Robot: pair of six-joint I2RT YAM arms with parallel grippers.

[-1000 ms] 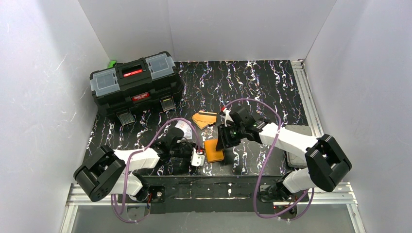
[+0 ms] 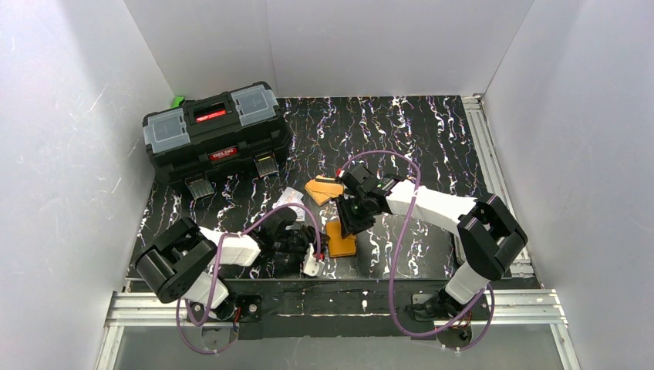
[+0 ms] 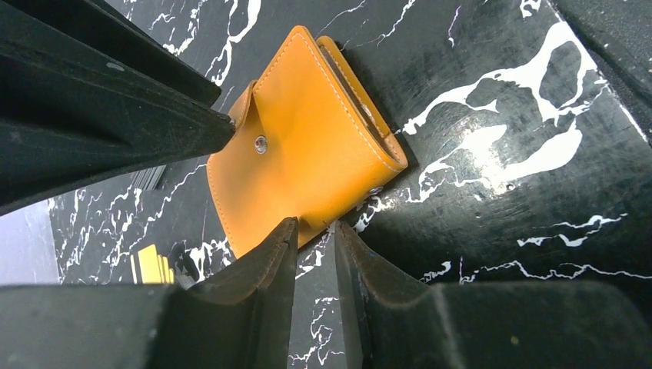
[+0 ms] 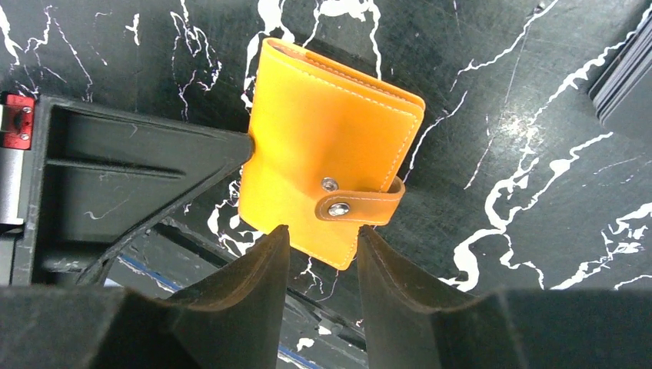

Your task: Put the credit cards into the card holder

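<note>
The orange card holder (image 2: 342, 240) lies closed near the table's front edge, slightly tilted. My left gripper is shut on its edge. From the right wrist view, the strap (image 4: 360, 206) is seen unsnapped, its metal snap beside the stud on the cover. My right gripper is part open above the holder; nothing shows held between its fingers. One of its fingertips (image 3: 223, 131) is close to the strap; whether they touch I cannot tell. Orange cards (image 2: 324, 190) and white cards (image 2: 290, 200) lie fanned out behind the arms.
A black toolbox (image 2: 216, 139) stands at the back left. A grey stack of cards (image 4: 627, 81) shows at the edge of the right wrist view. The table's back right is clear. Purple cables loop over both arms.
My right gripper has shifted left over the holder, its arm drawing inward. The left arm has moved slightly right at the elbow, its gripper staying at the holder's edge. The holder has barely moved.
</note>
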